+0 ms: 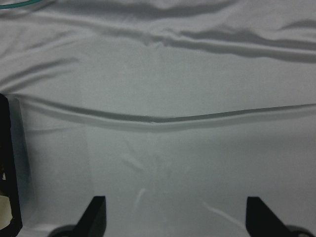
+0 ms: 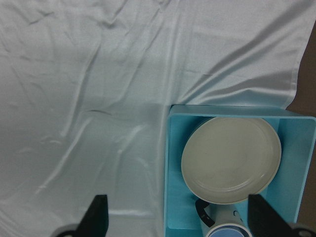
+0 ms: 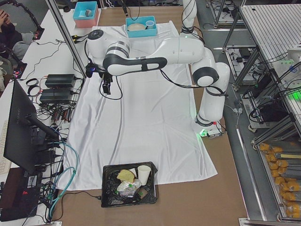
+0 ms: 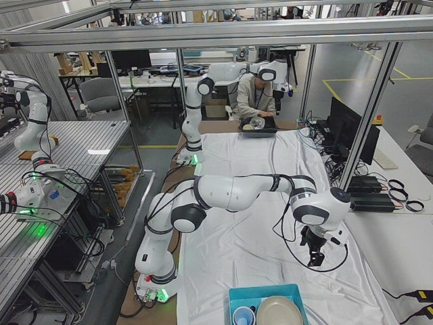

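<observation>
My left gripper stands open and empty above the white cloth (image 1: pixel 163 79), with the edge of a black tray (image 1: pixel 11 217) at the left of its wrist view. My right gripper is also open and empty, raised over the cloth beside a light-blue bin (image 2: pixel 296 163). The bin holds a cream plate (image 2: pixel 229 155) and, beside it, a cup (image 2: pixel 222 229) with a blue inside. The black tray (image 3: pixel 106 183) in the camera left view holds a white cup (image 3: pixel 143 174), a yellowish piece (image 3: pixel 126 176) and crumpled foil or wrap (image 3: pixel 127 188).
Much of the cloth between bin and tray is clear. A monitor (image 3: pixel 19 132), cables and black boxes (image 3: pixel 59 81) line one side; metal frame posts (image 4: pixel 369 108) rise around the table. A seated person (image 4: pixel 257 98) is beyond the tray's end.
</observation>
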